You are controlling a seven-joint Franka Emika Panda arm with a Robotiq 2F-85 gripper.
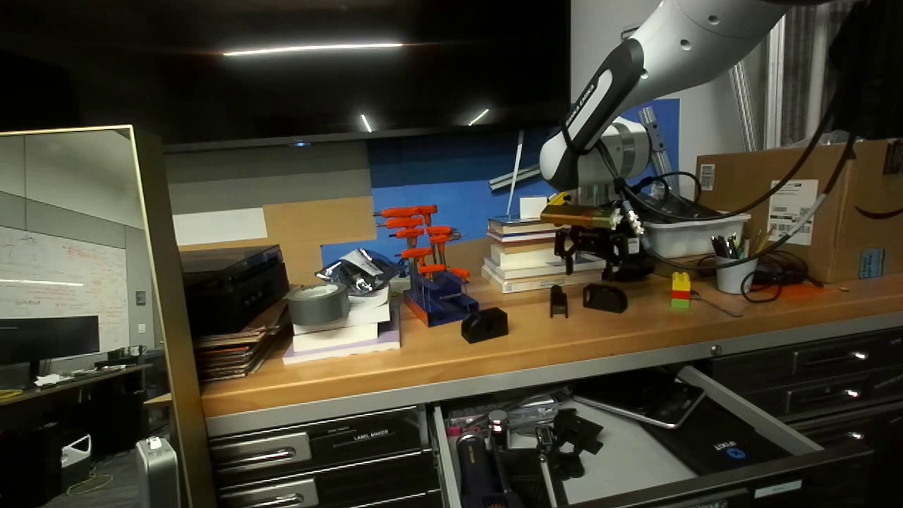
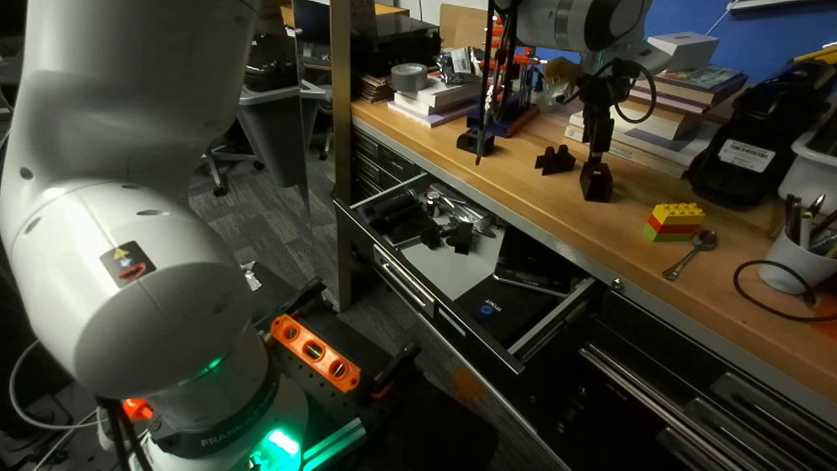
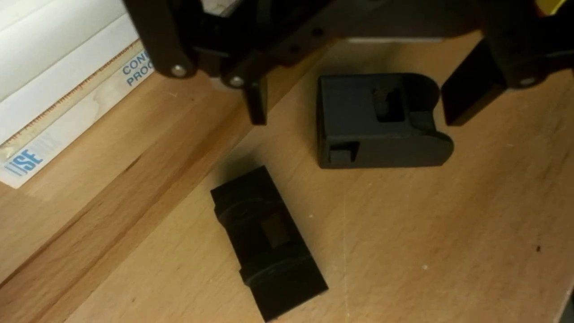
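Observation:
In the wrist view my gripper is open, its two fingertips wide apart. A black block with a rounded, notched end [image 3: 371,121] appears in the space between them, its rounded end close to the right fingertip. Exterior view 1 shows this block [image 1: 605,297] on the wooden bench with the gripper [image 1: 594,267] just above it. A second black piece with curved ridges [image 3: 269,242] lies on the wood beside it, clear of the fingers. Further left along the bench sits another black piece [image 1: 485,324].
Stacked books [image 1: 533,258] stand behind the gripper. To the right are toy bricks [image 1: 680,289], a spoon [image 2: 690,255] and a pen cup [image 1: 735,275]. Below the bench edge, an open drawer [image 1: 626,461] holds tools and black items. Bare wood lies in front of the blocks.

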